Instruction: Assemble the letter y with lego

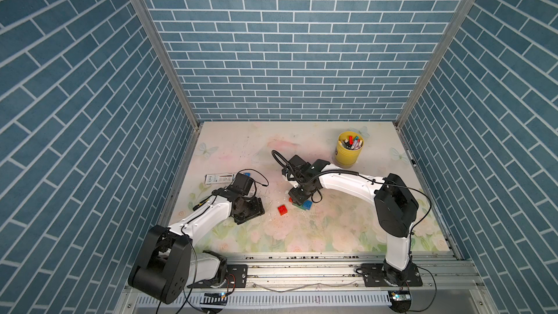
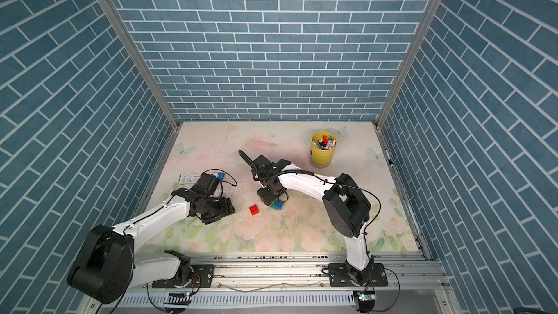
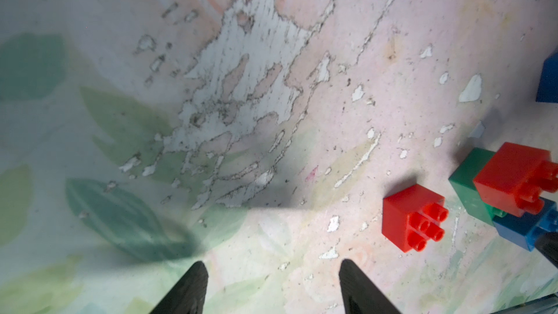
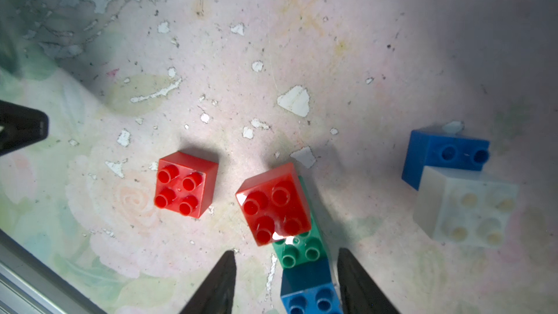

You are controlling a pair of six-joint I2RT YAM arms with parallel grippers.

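A loose red brick (image 4: 184,182) lies studs-up on the table, between the two grippers. Beside it is a joined piece: a green brick (image 4: 301,247) with a second red brick (image 4: 275,206) on one end and a blue brick (image 4: 308,287) at the other. My right gripper hovers over this piece, its fingers apart, fingers on either side of the blue end, not gripping. Left of the loose brick, my left gripper is over bare table, part open with nothing between its fingers. A white brick (image 4: 465,206) and another blue brick (image 4: 444,154) sit together further right.
A yellow bucket of markers (image 1: 348,150) stands at the back right. A flat white packet (image 1: 219,178) lies behind the left arm. The back middle of the table is clear, and the grippers are fairly close together.
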